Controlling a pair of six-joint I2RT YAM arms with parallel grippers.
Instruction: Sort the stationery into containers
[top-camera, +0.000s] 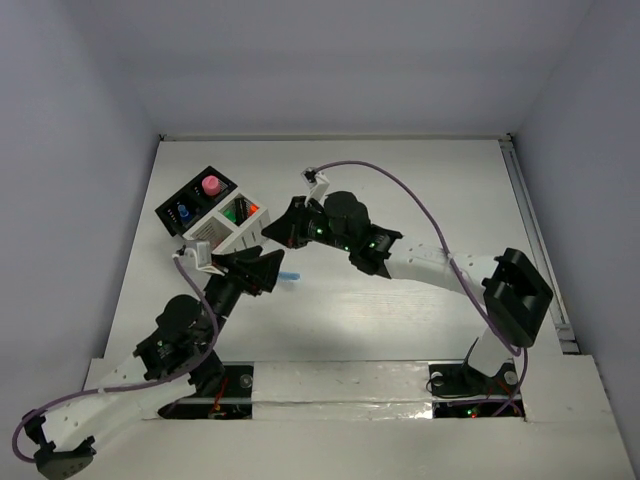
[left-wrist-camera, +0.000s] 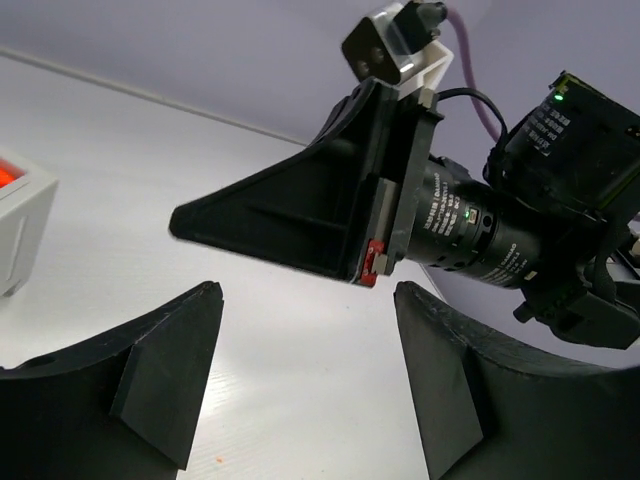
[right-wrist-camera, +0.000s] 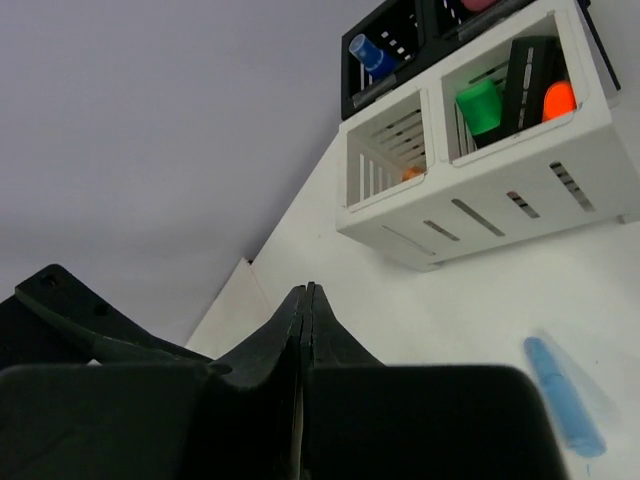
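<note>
A blue marker (right-wrist-camera: 565, 398) lies on the table, lower right in the right wrist view; from the top its visible part (top-camera: 289, 276) shows just right of the left fingers. My right gripper is shut, its tips together with nothing between them, above the table and short of the white container (right-wrist-camera: 480, 215). Wide apart stand the fingers of my left gripper, the gap empty. Green, black and orange-tipped items sit in one white compartment; a small orange piece (right-wrist-camera: 412, 173) shows in the other. The black container (right-wrist-camera: 350, 85) holds a blue item (right-wrist-camera: 372, 56) and a pink one (top-camera: 211, 185).
Both grippers are close together in front of the white container, the right one crossing the left wrist view. The table (top-camera: 430, 185) is bare behind and to the right of the arms. Grey walls enclose the back and sides.
</note>
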